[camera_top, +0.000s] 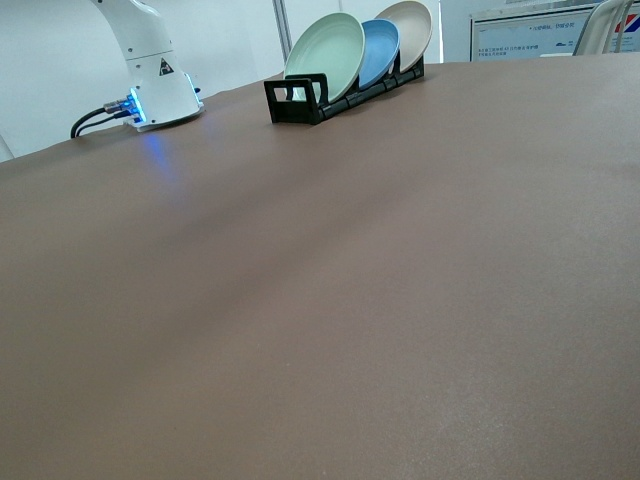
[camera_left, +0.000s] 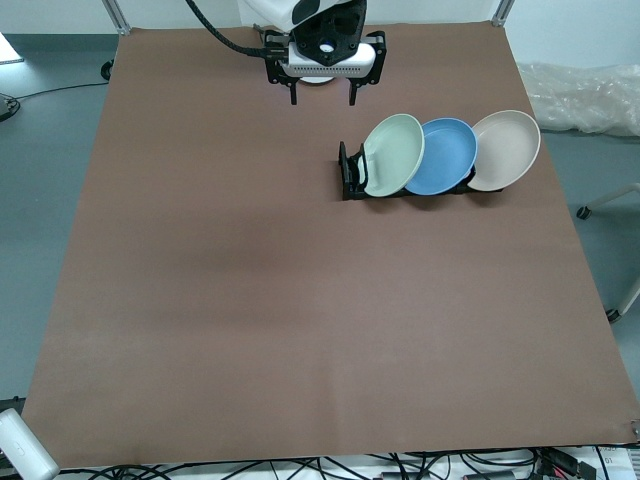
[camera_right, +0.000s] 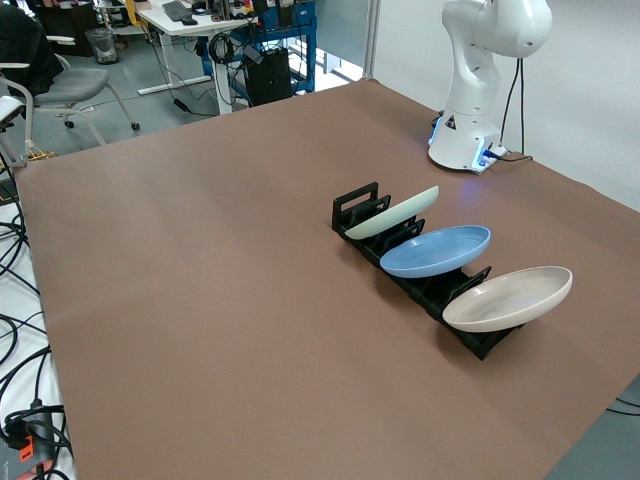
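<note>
My gripper (camera_left: 323, 92) hangs at the back of the table in the left camera view, its two black fingers apart with nothing seen between them. To its lower right, a black rack (camera_left: 352, 175) holds three tilted plates: pale green (camera_left: 393, 150), blue (camera_left: 442, 158) and off-white (camera_left: 504, 150). The same rack (camera_top: 296, 110) with its plates shows in the top camera view, and the rack (camera_right: 355, 205) in the right camera view, where the gripper itself is out of sight.
The brown table (camera_left: 320, 300) is clear in its middle and front. Cables and devices line the front edge. A white robot base (camera_right: 460, 130) stands at the back edge beside a white wall.
</note>
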